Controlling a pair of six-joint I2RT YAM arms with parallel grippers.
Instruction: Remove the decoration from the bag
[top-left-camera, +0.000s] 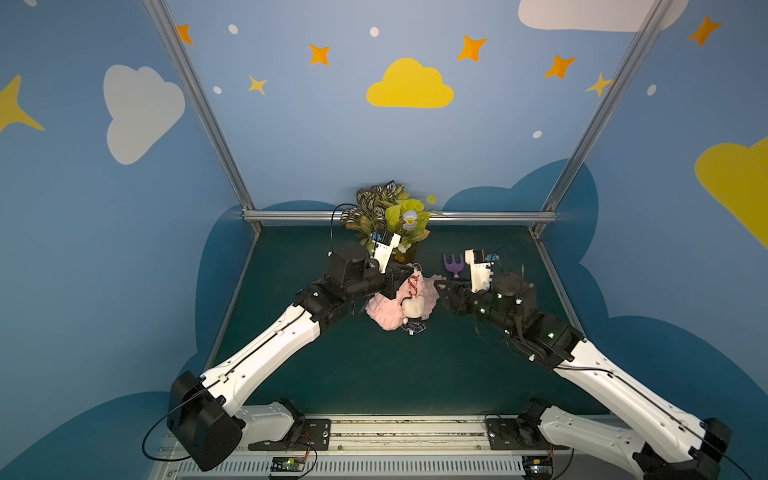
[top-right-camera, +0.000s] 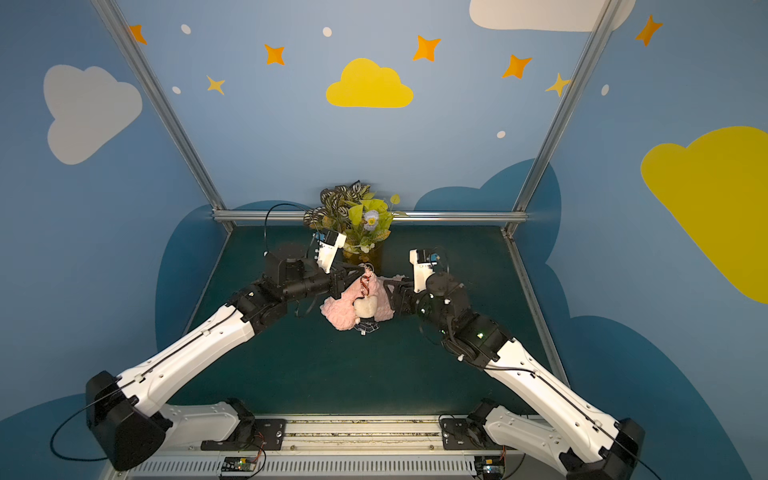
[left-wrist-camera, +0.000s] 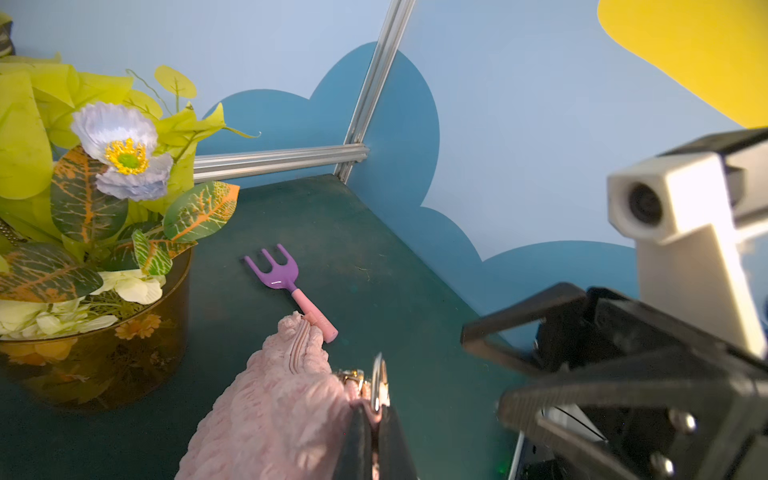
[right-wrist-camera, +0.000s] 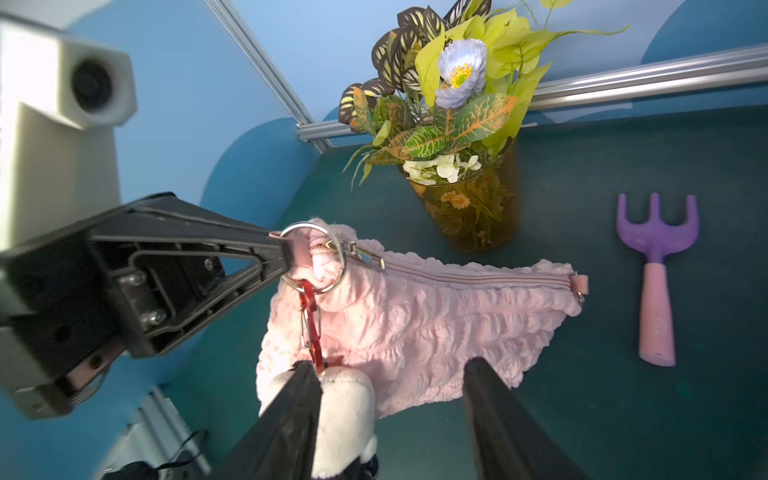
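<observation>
The pink ruffled bag (right-wrist-camera: 448, 320) hangs with its top corner at my left gripper, which is shut on the small pink tab (right-wrist-camera: 300, 248) there. A metal ring (right-wrist-camera: 342, 276) circles that corner by the fingertips. From the ring a red clip (right-wrist-camera: 310, 320) runs down to the decoration, a white plush charm (right-wrist-camera: 344, 408) with a dark lower part, in front of the bag. My right gripper stands open on the near side. In its wrist view the charm appears beside and partly behind the left finger (right-wrist-camera: 292, 424); nothing is clamped between the fingers.
Behind the bag stands a potted plant (right-wrist-camera: 480, 204) in an amber pot. A purple toy fork (right-wrist-camera: 656, 280) with a pink handle lies to the right. The green table (top-left-camera: 352, 376) is clear in front.
</observation>
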